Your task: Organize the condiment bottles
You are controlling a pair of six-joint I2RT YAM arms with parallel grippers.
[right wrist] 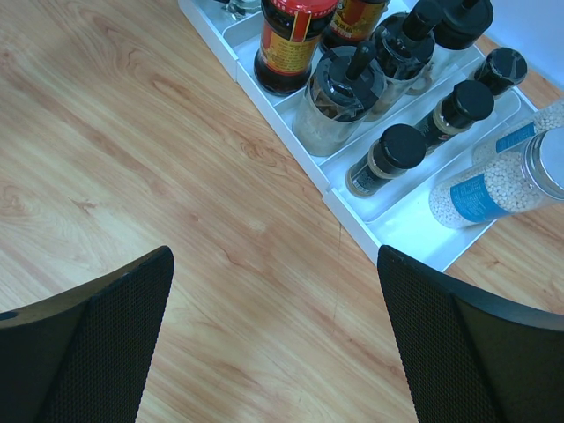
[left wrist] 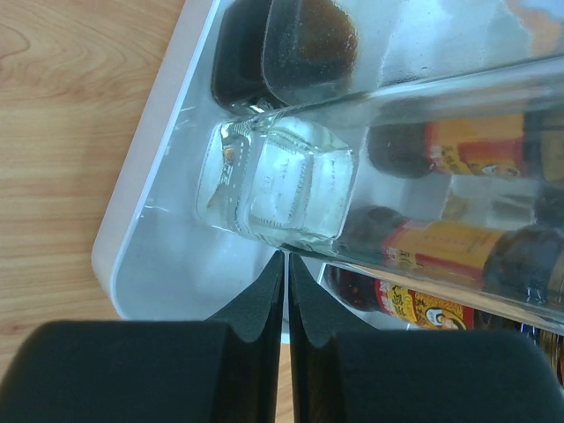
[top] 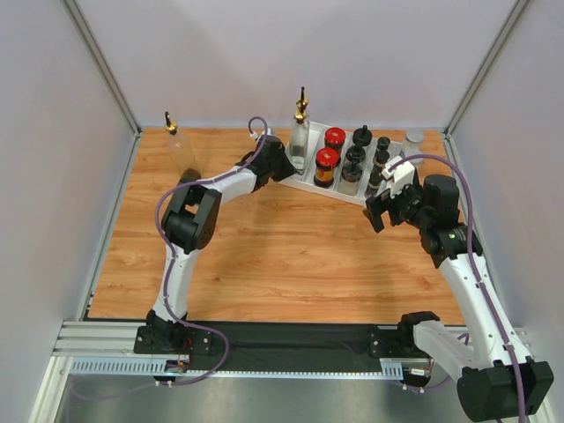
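Observation:
A clear glass bottle with a gold pourer (top: 299,148) stands in the left end compartment of the white tray (top: 351,197). Behind it, the left wrist view shows a square bottle holding dark liquid (left wrist: 310,44). My left gripper is shut, its fingertips close against the clear bottle's lower side; nothing shows between them, and contact is hard to judge. Red-lidded jars (top: 326,157) fill the neighbouring compartment. Another gold-topped bottle (top: 182,155) stands on the table at far left. In front of the tray's right part, my right gripper is open and empty.
Black-capped jars (right wrist: 342,88), small shakers (right wrist: 388,159) and white-grain jars (right wrist: 493,189) fill the right compartments. The back wall rises close behind the tray. The table's middle and front (top: 291,264) are clear.

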